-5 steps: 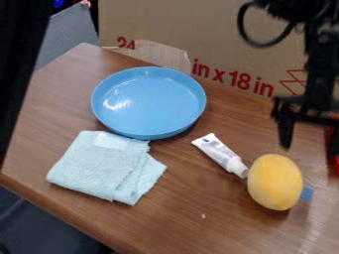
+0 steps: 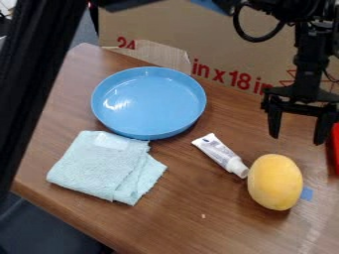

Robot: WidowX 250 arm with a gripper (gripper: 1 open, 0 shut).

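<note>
My gripper [image 2: 296,127] stands open at the upper right, above the wooden table, with nothing between its fingers. Below it lies a yellow mango-like fruit [image 2: 276,183]. A white tube [image 2: 220,154] rests just left of the fruit. A blue plate [image 2: 149,99] sits toward the back left, and a folded pale-blue cloth [image 2: 106,169] lies at the front left.
A cardboard box [image 2: 199,40] stands behind the table. A red object [image 2: 334,149] is partly visible at the right edge. Bare table [image 2: 159,223] shows at the front, and the table's left edge drops to a dark floor.
My gripper was lower and further right a second ago; it has moved slightly up and left. The objects on the table are unchanged.
</note>
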